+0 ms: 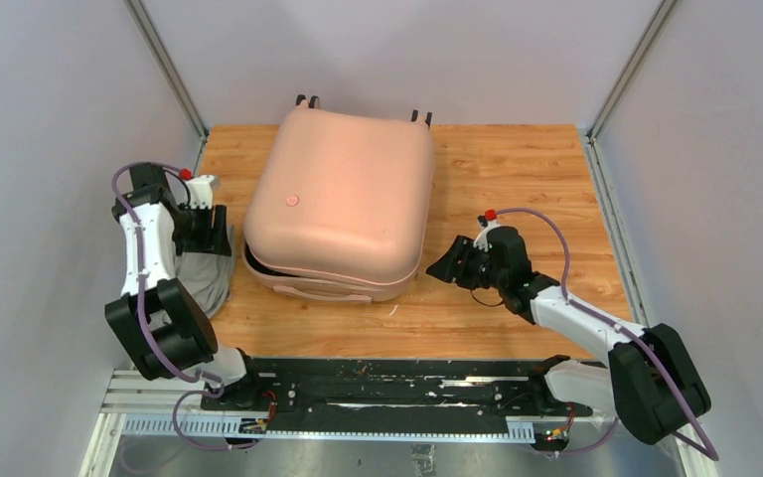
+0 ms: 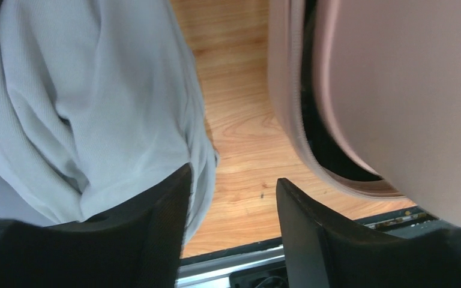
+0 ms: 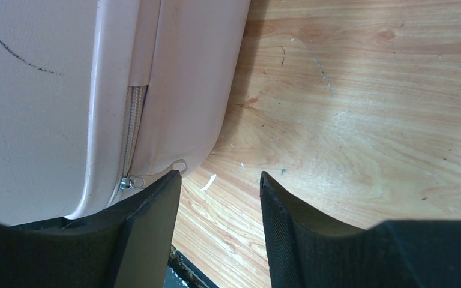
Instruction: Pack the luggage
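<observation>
A pink suitcase (image 1: pixel 358 199) lies on the table with its lid down, and a dark gap (image 2: pixel 330 147) shows along its front left edge. To its left rests a crumpled grey cloth (image 2: pixel 108 102). My left gripper (image 1: pixel 221 231) hovers over that cloth; in its wrist view the fingers (image 2: pixel 168 210) stand apart and empty. Off the suitcase's front right corner is my right gripper (image 1: pixel 437 273), open, with bare table between its fingers. A zipper pull (image 3: pixel 133 182) hangs at the suitcase corner in the right wrist view, close to one finger (image 3: pixel 156 222).
The wooden table (image 1: pixel 527 174) is clear to the right of the suitcase. A small white scrap (image 3: pixel 208 182) lies near its front corner. Walls stand close on the left and right, and a dark rail (image 1: pixel 397 383) runs along the front.
</observation>
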